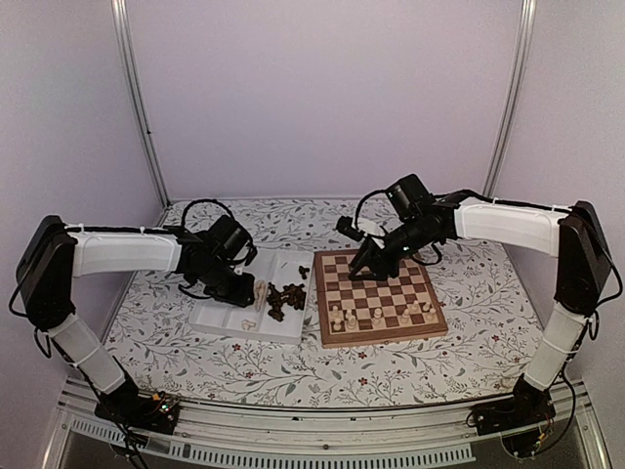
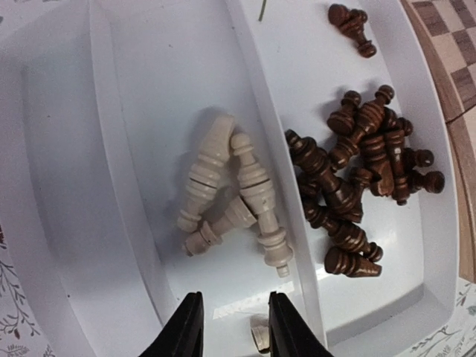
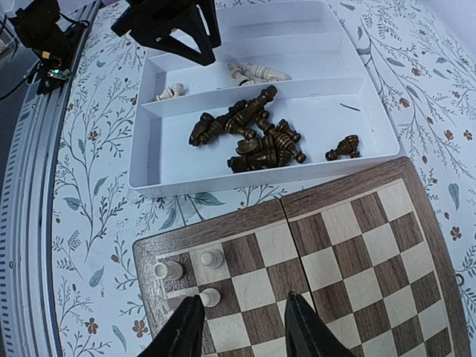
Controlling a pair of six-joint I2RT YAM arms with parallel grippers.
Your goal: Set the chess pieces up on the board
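Several white pieces lie in the tray's middle compartment, among them a long white piece (image 2: 257, 192), a thicker white piece (image 2: 206, 171) and a short white piece (image 2: 219, 227). One more white piece (image 2: 261, 335) lies partly behind a finger of my left gripper, which is open over that compartment with nothing held. Dark pieces (image 2: 335, 171) are heaped in the adjoining compartment. Across the chessboard (image 1: 386, 285), white pieces (image 1: 378, 316) stand along the near rows. My right gripper hovers above the board, its fingers apart and empty.
The white tray (image 1: 210, 315) sits left of the board, with a narrow gap between them. Low walls divide its compartments. A dark piece (image 3: 343, 147) lies apart from the heap. The board's far squares look bare.
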